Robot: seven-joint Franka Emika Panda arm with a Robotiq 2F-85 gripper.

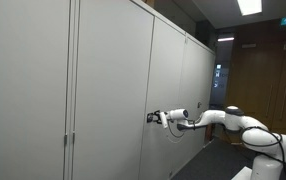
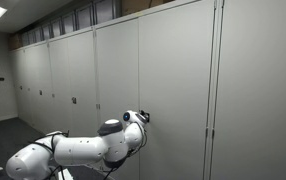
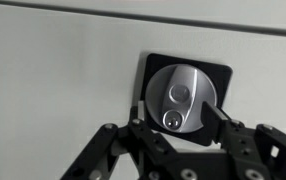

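Note:
A round silver turn-handle (image 3: 179, 97) with a raised grip and a keyhole is set in a black square plate on the pale cabinet door. My gripper reaches in from below in the wrist view, its fingers apart at the left and right of the handle's lower part. The right finger (image 3: 212, 118) overlaps the plate's edge; whether either finger touches the handle cannot be told. In exterior view 1 the gripper (image 1: 156, 117) is right at the cabinet front, by a door seam. The arm mostly hides the handle in exterior view 2.
Tall grey cabinet doors (image 1: 111, 75) form a flat wall in front of the arm, and all look closed. Another dark handle (image 2: 74, 100) shows on a door farther left in exterior view 2. Open floor (image 1: 215, 160) lies beside the arm.

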